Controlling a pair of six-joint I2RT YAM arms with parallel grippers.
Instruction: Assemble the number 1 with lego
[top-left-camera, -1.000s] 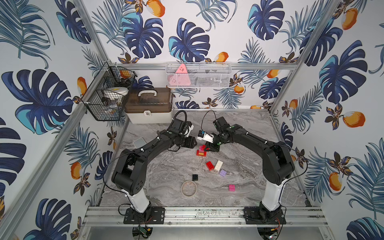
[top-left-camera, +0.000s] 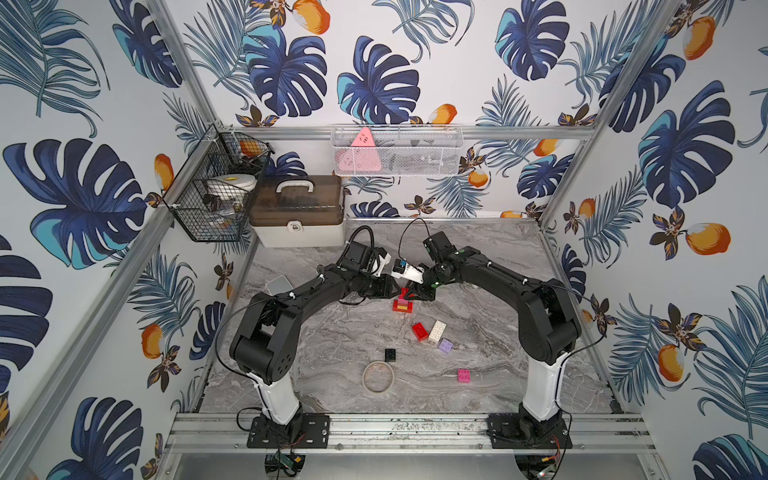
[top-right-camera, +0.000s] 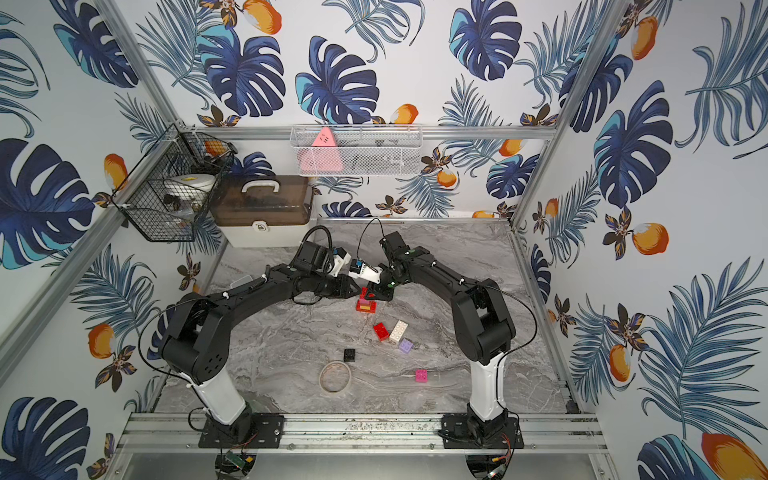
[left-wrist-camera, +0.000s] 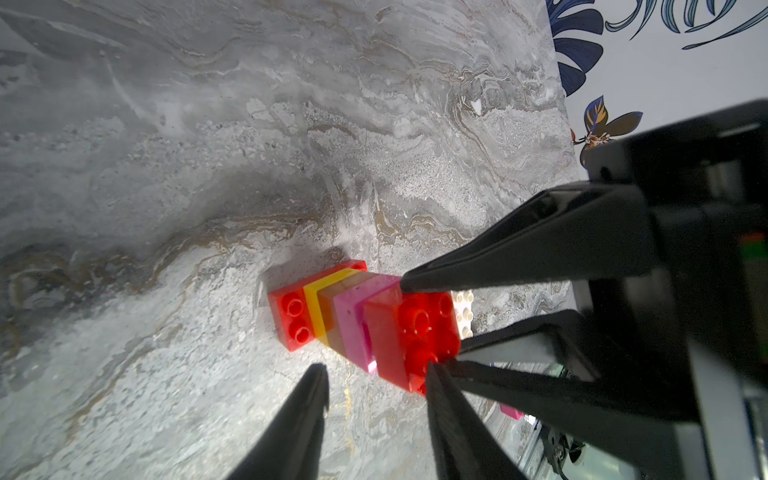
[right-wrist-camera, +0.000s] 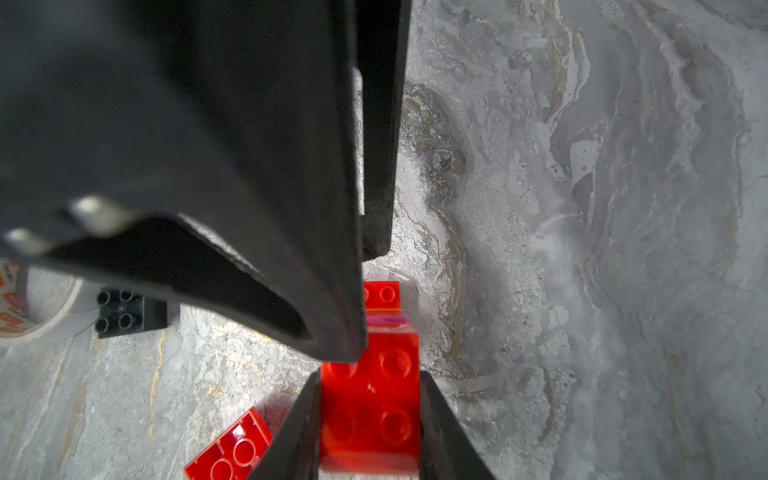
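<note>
A short assembly of bricks stands at the table's centre: a red base (left-wrist-camera: 292, 316), yellow, orange-tan and pink layers, and a red brick (left-wrist-camera: 388, 336) at the end. My right gripper is shut on that red brick, its fingers also visible beside it in the left wrist view. My left gripper is open close by, its blurred fingertips at the lower edge of its wrist view, short of the bricks. The two arms nearly meet over the assembly in the top views.
Loose red (top-left-camera: 420, 331), cream (top-left-camera: 437, 331), lilac (top-left-camera: 445, 345), pink (top-left-camera: 463, 375) and black (top-left-camera: 389, 354) bricks and a tape roll (top-left-camera: 365, 377) lie toward the front. A storage box (top-left-camera: 296, 224) stands back left. The right side area of the table is clear.
Over the last second both arms have shifted slightly, the left gripper a little rightward toward the assembly, the right slightly left and up in the top left view.
</note>
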